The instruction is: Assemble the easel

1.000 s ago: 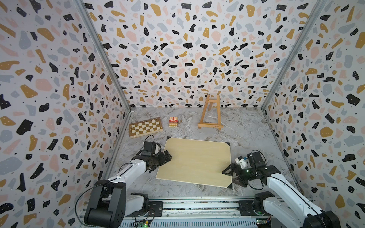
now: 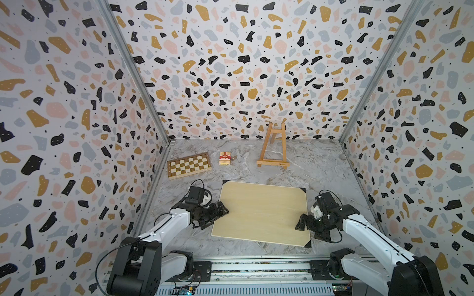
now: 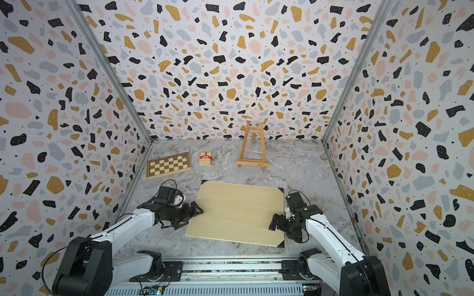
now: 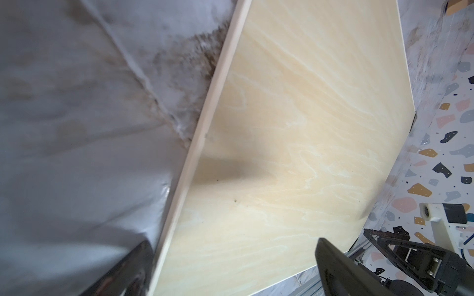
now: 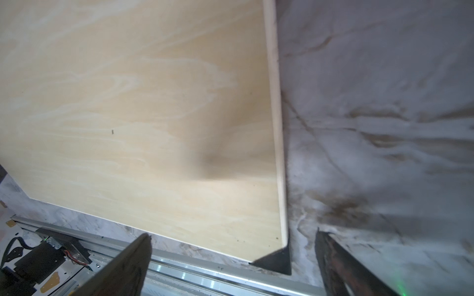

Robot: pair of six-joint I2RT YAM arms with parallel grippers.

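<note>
A pale plywood board [image 2: 259, 212] with black corner pieces lies flat in the front middle of the marble table. The wooden easel [image 2: 272, 161] stands at the back, right of centre. My left gripper is open over the board's left edge, which runs between its fingers. My right gripper is also open, low over the board's right edge near its black front corner piece. Neither gripper holds anything.
A checkered board [image 2: 189, 164] lies at the back left, beside a small red-and-cream box [image 2: 224, 158]. The table is clear right of the easel. Patterned walls enclose the back and sides.
Over the last second the board has shifted right and slightly toward the front. Both grippers have moved right, the right one also a little toward the back lately.
</note>
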